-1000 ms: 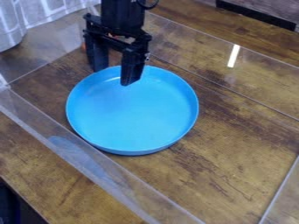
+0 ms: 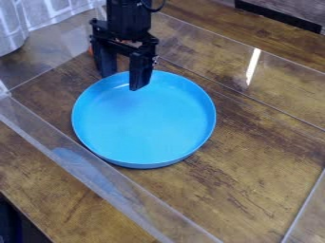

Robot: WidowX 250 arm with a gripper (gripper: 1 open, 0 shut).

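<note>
My black gripper (image 2: 124, 59) hangs over the back rim of a round blue plate (image 2: 143, 128), its two dark fingers apart, one at the left and one at the right. The plate shows nothing on it. Whether anything sits between or behind the fingers is too dark to tell.
The plate lies on a brown wooden surface (image 2: 248, 176). Clear plastic edges run along the left and right. A pale crumpled thing (image 2: 26, 24) is at the top left, a dark block (image 2: 286, 9) at the top right. Wood right of the plate is clear.
The gripper has shifted slightly to the left. The plate has not visibly moved.
</note>
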